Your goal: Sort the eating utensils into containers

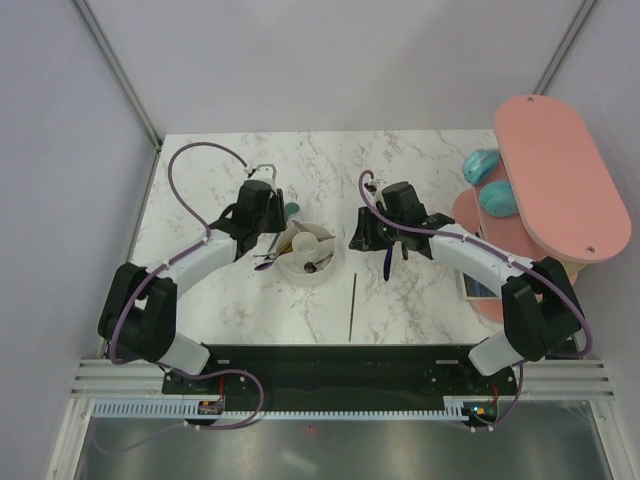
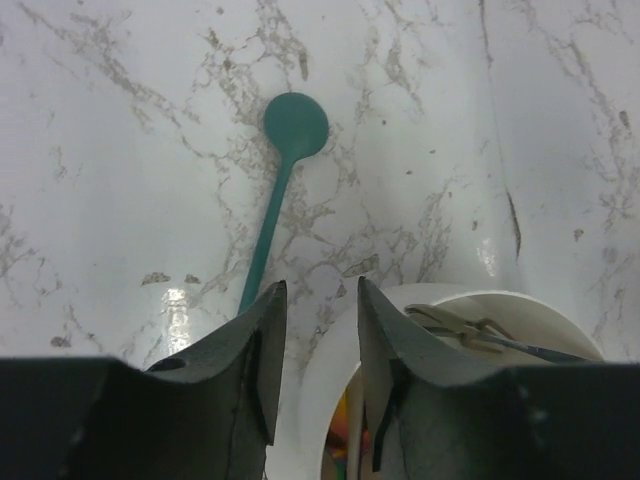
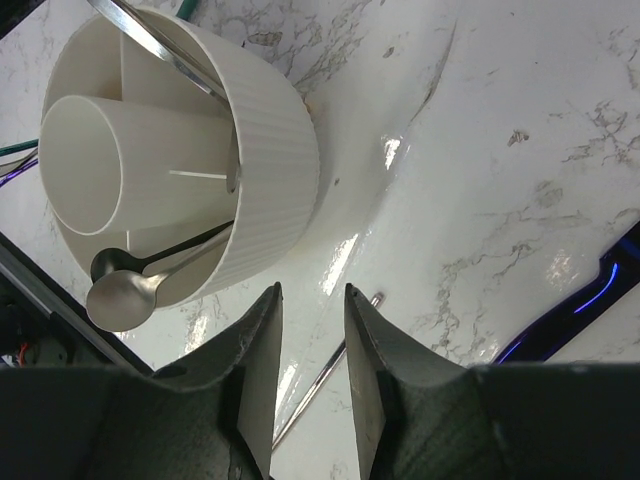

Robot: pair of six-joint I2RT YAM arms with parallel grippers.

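Observation:
A white round divided container (image 1: 307,278) stands between my arms, with a metal spoon (image 3: 122,302) and a black spoon (image 3: 115,262) among the utensils in it. A teal spoon (image 2: 275,205) appears to lie on the marble table beside the container, its handle running behind a finger of my left gripper. That gripper is part open over the container's edge, with the teal handle outside its gap. My right gripper is open and empty right of the container. Below it lie a thin metal utensil (image 3: 323,372) and a dark blue handle (image 3: 580,308).
A pink rack (image 1: 565,170) with teal cups (image 1: 498,198) stands at the right. A dark utensil (image 1: 405,251) lies by the right arm. More handles (image 1: 264,265) stick out left of the container. The table's back left is clear.

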